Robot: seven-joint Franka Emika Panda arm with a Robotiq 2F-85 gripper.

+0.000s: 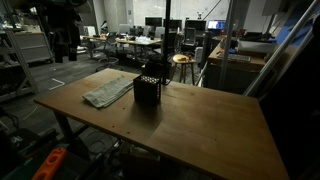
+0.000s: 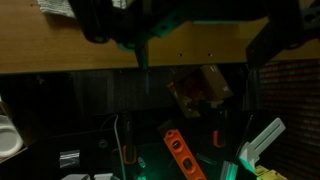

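My gripper (image 1: 65, 56) hangs high at the far left of the exterior view, pointing down, well above the table and apart from everything on it. In the wrist view its two dark fingers (image 2: 277, 38) stand wide apart, with no object held between them. A folded grey cloth (image 1: 108, 91) lies flat on the left part of the wooden table. Just right of it stands a black box with holes in its side (image 1: 148, 89); its inside is hidden. A corner of the cloth (image 2: 70, 8) shows at the top of the wrist view.
The table's right half is bare. Its edge (image 2: 75, 57) crosses the wrist view, with tools on the dark floor below, among them an orange level-like bar (image 2: 182, 155). An open cardboard box (image 2: 200, 90) sits down there too. A stool (image 1: 182, 62) stands behind the table.
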